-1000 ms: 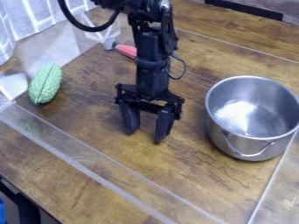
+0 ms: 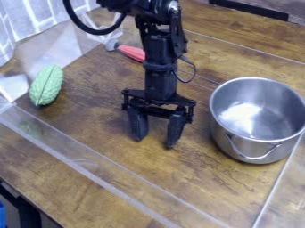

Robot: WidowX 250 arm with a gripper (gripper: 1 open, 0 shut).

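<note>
My black gripper (image 2: pixel 156 126) hangs low over the middle of the wooden table, its two fingers spread apart with no object visible between them. A large steel pot (image 2: pixel 251 111) stands to its right. A green ribbed vegetable toy (image 2: pixel 45 85) lies at the left, and a red elongated object (image 2: pixel 131 52) lies behind the arm, partly hidden by it.
A pale object (image 2: pixel 12 87) sits at the left edge by clear plastic sheeting. A small grey-white item (image 2: pixel 107 37) is at the back left. The wooden table (image 2: pixel 143 183) is bare in front of the gripper and at the back right.
My gripper has shifted very slightly, its fingers turning a little. The pot and the other objects are where they were.
</note>
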